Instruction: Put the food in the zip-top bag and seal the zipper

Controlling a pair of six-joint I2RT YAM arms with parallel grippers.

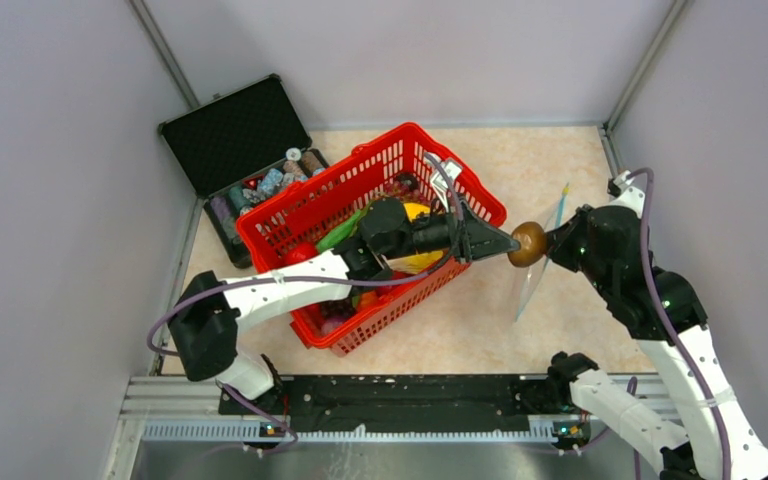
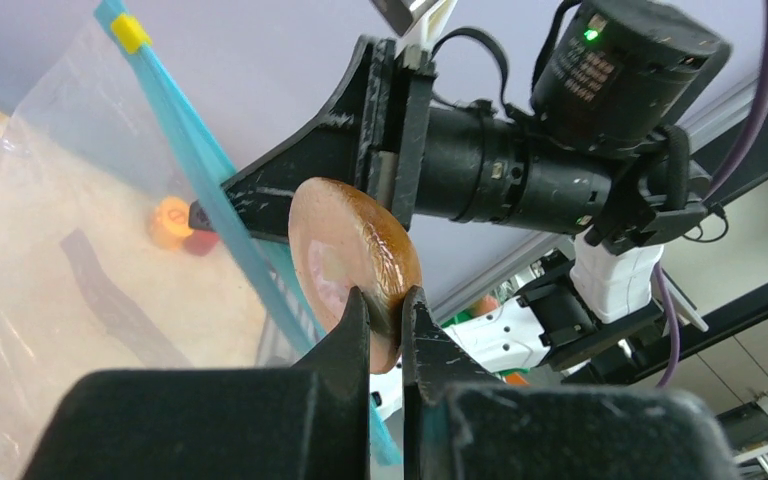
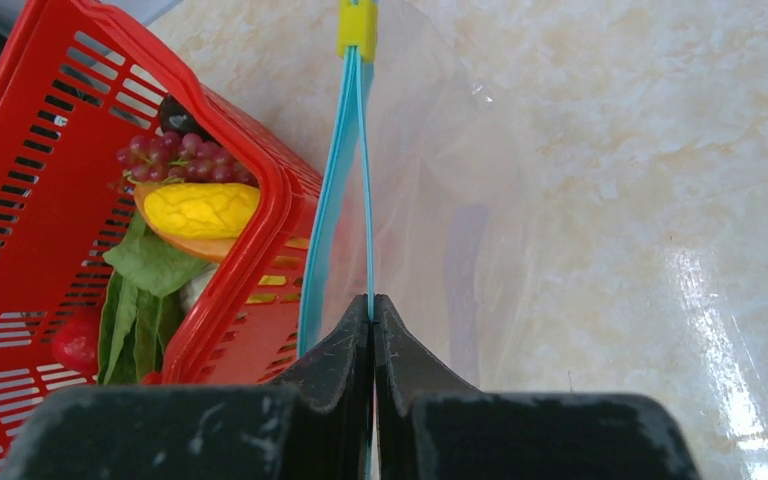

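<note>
A brown round food item (image 1: 527, 245) (image 2: 350, 255), pale pink on its flat face, is held out to the right of the basket; my left gripper (image 1: 512, 242) is shut on it. Beside it hangs the clear zip bag (image 2: 90, 260) (image 3: 450, 150) with a blue zip (image 2: 180, 130) and yellow slider (image 2: 131, 33) (image 3: 357, 27). My right gripper (image 1: 552, 242) is shut on the bag's zip edge, which runs between its fingers in the right wrist view. In the top view the food is just left of that gripper, at the bag's top.
The red basket (image 1: 290, 230) (image 3: 20, 130) of produce fills the middle-left of the table. An open black case (image 1: 232, 130) with small items lies at the back left. Bare tabletop (image 1: 580, 320) shows beyond and in front of the bag.
</note>
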